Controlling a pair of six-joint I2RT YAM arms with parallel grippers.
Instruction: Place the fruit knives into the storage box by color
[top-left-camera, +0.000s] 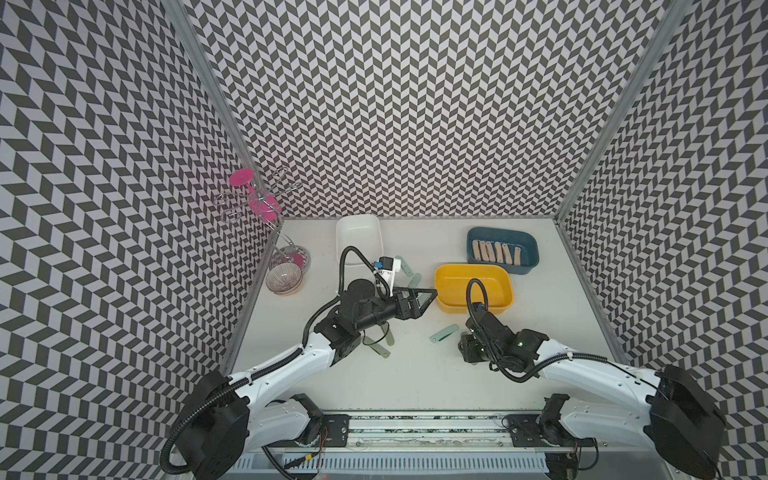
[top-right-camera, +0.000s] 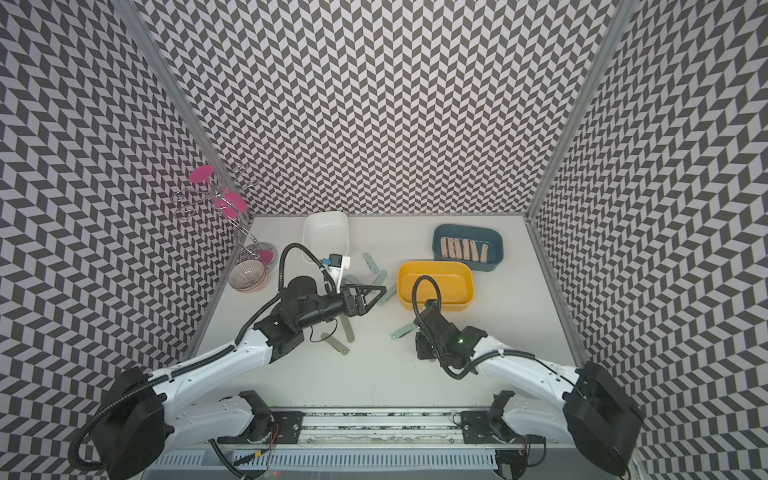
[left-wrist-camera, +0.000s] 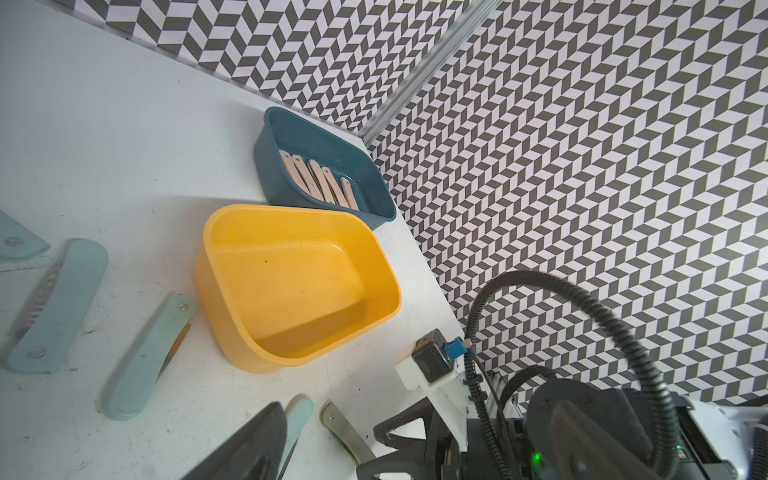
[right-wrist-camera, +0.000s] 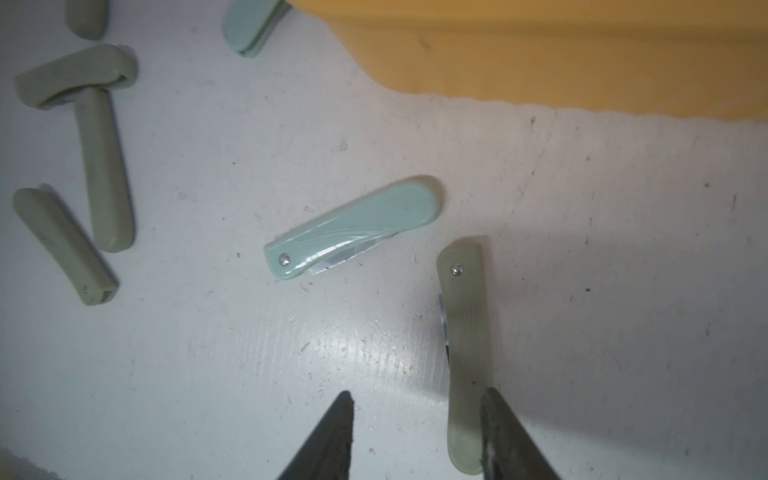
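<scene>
My left gripper (top-left-camera: 424, 300) hangs open above mint knives, left of the empty yellow box (left-wrist-camera: 297, 280). In the right wrist view my right gripper is part open, low over an olive knife (right-wrist-camera: 468, 336); the knife's lower end is beside the right finger. A mint knife (right-wrist-camera: 352, 224) lies above it, and several olive knives (right-wrist-camera: 108, 168) lie to the left. More mint knives (left-wrist-camera: 148, 356) lie left of the yellow box. The blue box (top-left-camera: 528, 256) holds several pale pink knives (left-wrist-camera: 320, 180). The white box (top-left-camera: 360, 232) at the back looks empty.
A metal stand (top-left-camera: 240, 176) with pink discs and a wire basket (top-left-camera: 284, 280) stand at the far left. The front of the table (top-left-camera: 424, 384) and its right side are mostly bare. The yellow box's front wall bounds the area by my right gripper.
</scene>
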